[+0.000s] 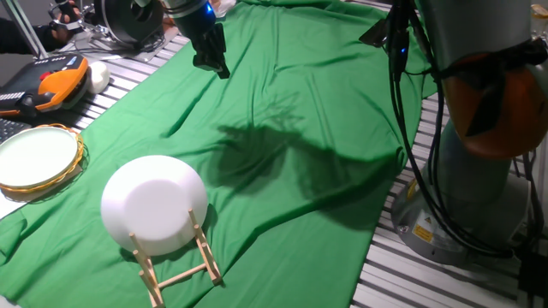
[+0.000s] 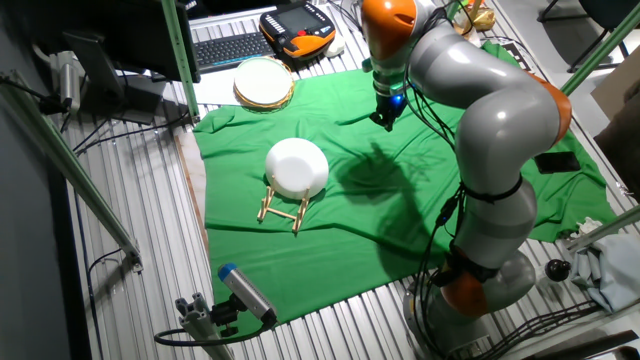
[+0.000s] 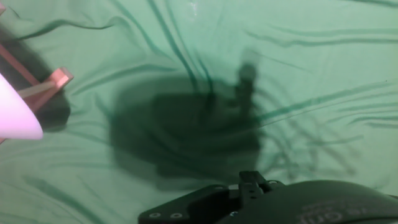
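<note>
A white plate (image 1: pixel 154 204) leans in a light wooden rack (image 1: pixel 181 275) on the green cloth, and exterior view 2 shows the same plate (image 2: pixel 297 167) and rack (image 2: pixel 284 212). In the wrist view only an edge of the plate (image 3: pixel 15 115) and part of the rack (image 3: pixel 59 78) show at the left. My gripper (image 1: pixel 221 70) hangs above the cloth, well apart from the plate, towards the far side. In the wrist view the gripper is at the bottom edge, partly cut off; whether it is open or shut is unclear. I see no object at its fingertips.
A pale round dish in a wicker rim (image 1: pixel 36 159) stands left of the cloth, near an orange and black teach pendant (image 1: pixel 51 83). A camera on a mount (image 2: pixel 246 297) stands at the cloth's near edge. The cloth (image 1: pixel 300 103) below the gripper is bare.
</note>
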